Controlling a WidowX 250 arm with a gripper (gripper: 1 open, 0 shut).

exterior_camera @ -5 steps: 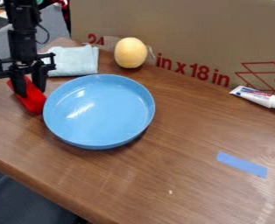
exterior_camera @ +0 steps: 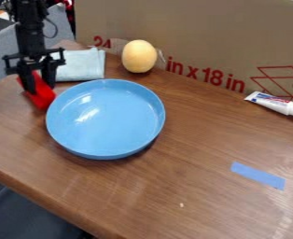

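The black gripper [exterior_camera: 34,65] reaches down at the far left edge of the table, shut on a red object [exterior_camera: 39,93] that slants beside the left rim of a round blue plate [exterior_camera: 105,119]. The gripper covers the upper part of the red object, so its full shape is hidden.
Behind the plate lie a folded light-blue cloth [exterior_camera: 82,65] and a yellow rounded object [exterior_camera: 139,56]. A toothpaste tube [exterior_camera: 275,103] rests at the right by a cardboard wall [exterior_camera: 212,37]. A blue tape strip [exterior_camera: 258,175] marks the table. The right and front are otherwise clear.
The gripper has risen slightly with the red object, whose lower end has shifted a little up and away from the front of the table.
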